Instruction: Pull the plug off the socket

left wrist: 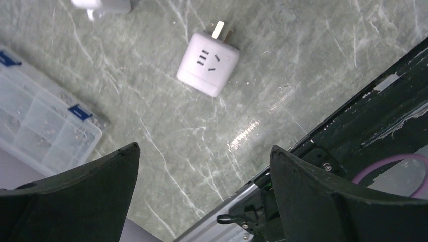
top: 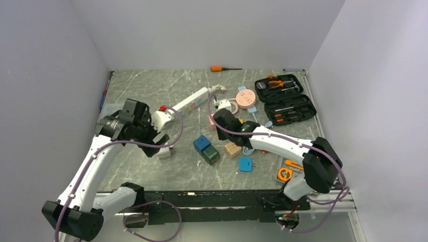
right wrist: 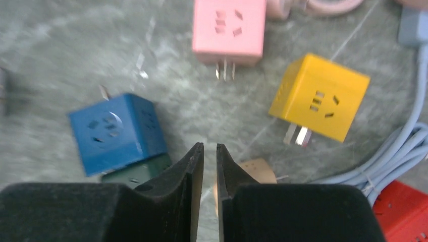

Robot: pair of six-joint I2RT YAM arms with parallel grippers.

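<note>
A white plug adapter [left wrist: 207,65] with two pins lies loose on the table in the left wrist view, beneath my left gripper, which is open and empty. The power strip [top: 192,101] lies toward the back of the table. My right gripper hangs over the coloured adapters with its fingertips nearly together; nothing clearly shows between them. Below it are pink [right wrist: 228,27], yellow [right wrist: 320,96] and blue [right wrist: 113,131] adapters, none held.
A green adapter [top: 210,154], a beige one [top: 232,148] and a light blue one [top: 245,164] lie centre-front. Tool cases [top: 287,108] stand at the right, a clear box [left wrist: 40,116] at the left. The front centre-left is fairly clear.
</note>
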